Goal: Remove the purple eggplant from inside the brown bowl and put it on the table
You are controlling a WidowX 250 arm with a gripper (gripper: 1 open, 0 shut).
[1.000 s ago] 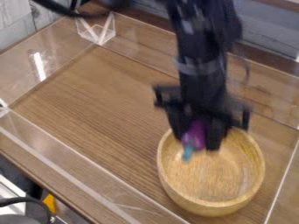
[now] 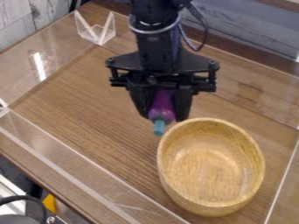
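The purple eggplant (image 2: 163,107) hangs below the arm with its teal stem end (image 2: 159,128) pointing down toward the camera. My gripper (image 2: 162,103) is shut on it, one finger on either side. Both are up in the air, just beyond and to the left of the bowl's far rim as seen here. The brown bowl (image 2: 211,127) looks yellowish tan and stands at the lower right, empty inside. The upper part of the eggplant is covered by the gripper.
Bare wooden table (image 2: 82,114) stretches to the left of the bowl. A clear wire-like holder (image 2: 96,29) stands at the back left. Raised edges border the table, and a dark cable (image 2: 26,201) curls at the lower left corner.
From over the bowl, my gripper has moved left and away from the camera with the eggplant in it. The bowl has stayed in place and its inside is now uncovered.
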